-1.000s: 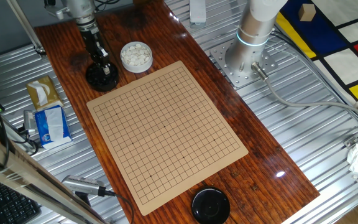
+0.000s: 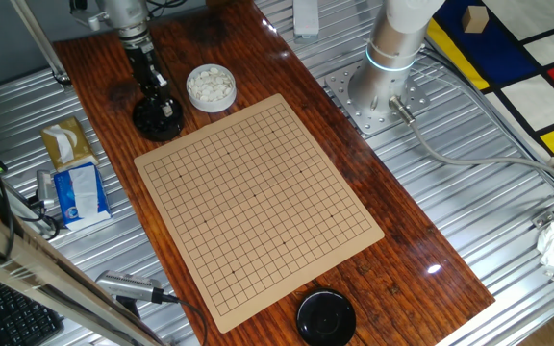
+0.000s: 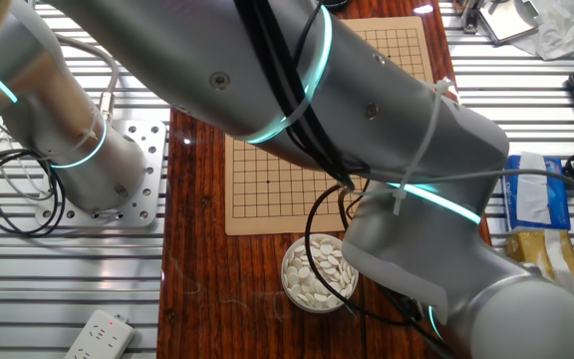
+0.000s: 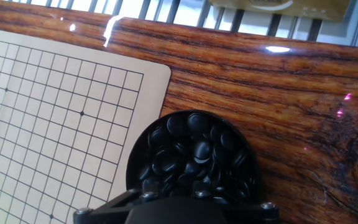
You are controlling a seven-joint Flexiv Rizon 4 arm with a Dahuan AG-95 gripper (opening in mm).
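Observation:
A bowl of black stones (image 4: 194, 146) sits just off a corner of the gridded board (image 4: 61, 112) in the wrist view. My gripper reaches over the near part of this bowl, its fingertips (image 4: 201, 190) low among the dark stones. The two tips look apart, but black on black hides whether a stone sits between them. From exterior view 1, the gripper (image 2: 164, 109) points down into the black bowl (image 2: 148, 129). No stones lie on the board (image 2: 258, 211). White stones fill a white bowl (image 2: 211, 87) close by.
A black round dish (image 2: 325, 318) stands off the board's opposite end. Blue and tan packets (image 2: 83, 197) lie beside the wooden table. In exterior view 2 my arm (image 3: 387, 130) covers part of the board. Bare wood (image 2: 402, 259) runs along the base side.

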